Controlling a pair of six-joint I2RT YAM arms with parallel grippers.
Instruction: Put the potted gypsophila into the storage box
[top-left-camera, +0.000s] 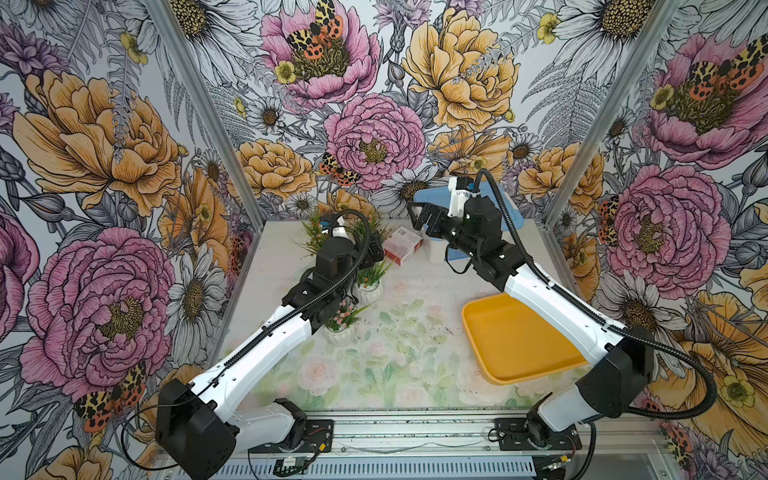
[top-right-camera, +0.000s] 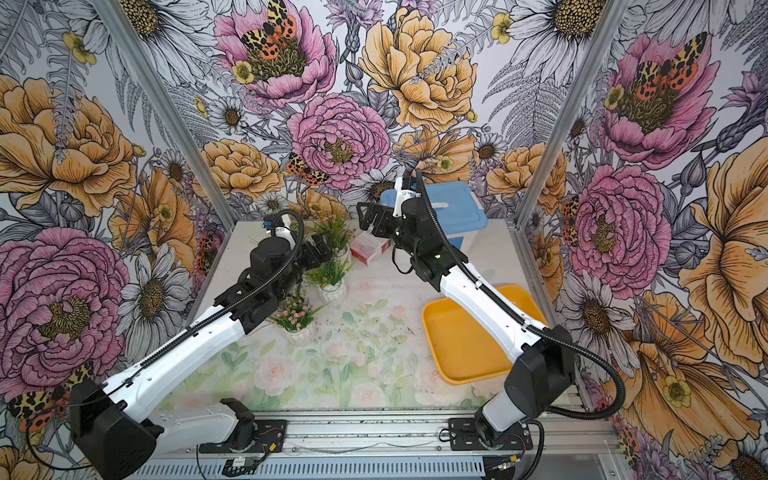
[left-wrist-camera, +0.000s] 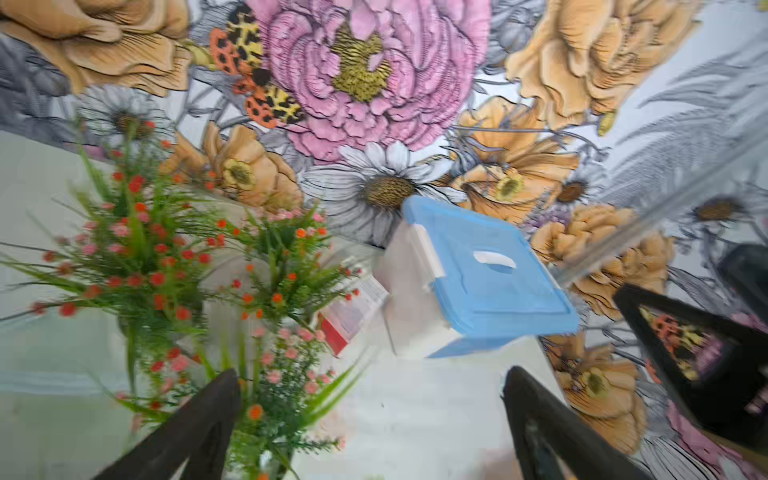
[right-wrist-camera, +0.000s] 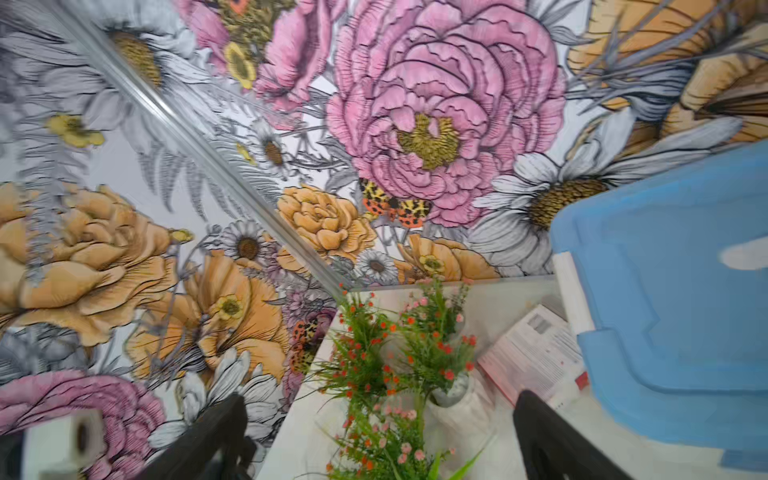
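The storage box (left-wrist-camera: 496, 296) with its blue lid (right-wrist-camera: 664, 296) on stands at the back right, partly behind my right gripper (top-left-camera: 424, 216) in the top left view; this gripper is open in front of the lid. Several potted plants with small flowers stand left of the box, among them a pink-flowered one (top-right-camera: 294, 314) at the front. My left gripper (top-right-camera: 320, 248) is open above the plants, nothing held. Which pot is gypsophila I cannot tell.
A red and white carton (right-wrist-camera: 536, 352) lies between plants and box. An orange tray (top-left-camera: 512, 352) is at the front right, under my right arm. The middle front is clear.
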